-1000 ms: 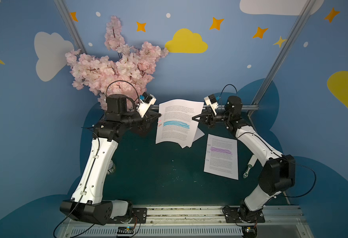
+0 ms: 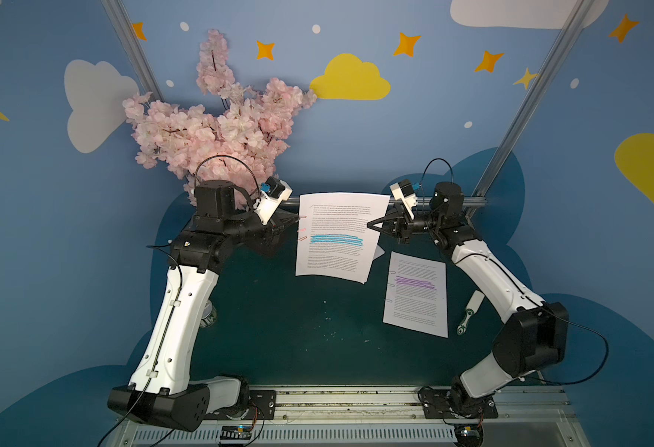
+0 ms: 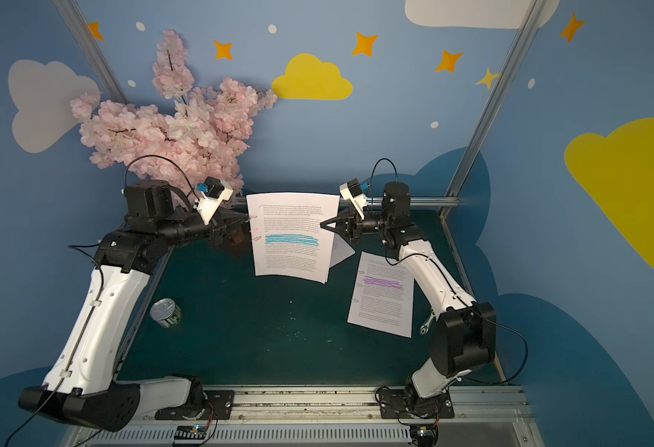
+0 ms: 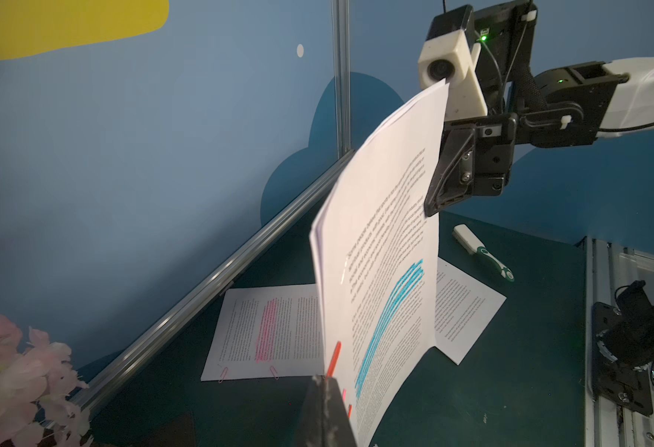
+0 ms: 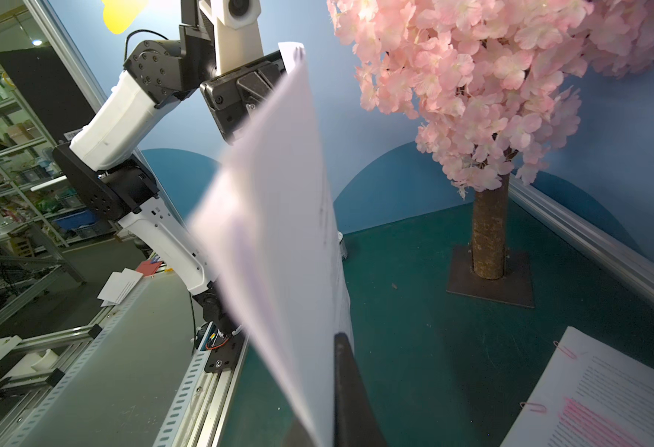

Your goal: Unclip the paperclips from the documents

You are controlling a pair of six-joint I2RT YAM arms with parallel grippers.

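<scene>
A stack of printed pages with blue marker lines, the blue-marked document [image 2: 334, 257], hangs upright above the table. My right gripper [image 2: 370, 225] is shut on its right edge. At the opposite edge are red and pink paperclips; a red paperclip [image 4: 333, 359] shows just above the tip of my left gripper. That gripper is shut, with nothing seen between its fingers, and its tip is close to the sheet's left edge; touching or apart, I cannot tell. Flat on the table lie a purple-marked document [image 2: 416, 309] and a pink-marked document [image 4: 237, 324], both with clips along one edge.
A white brush with a green handle [image 2: 470, 313] lies right of the purple-marked document. A can [image 3: 165, 313] stands at the left. The blossom tree rises at the back left. The table's front middle is open.
The right gripper has shifted slightly right with the hanging document. A clip at its left edge, earlier covered by the left gripper's tip, now shows. The left gripper has drawn slightly left.
</scene>
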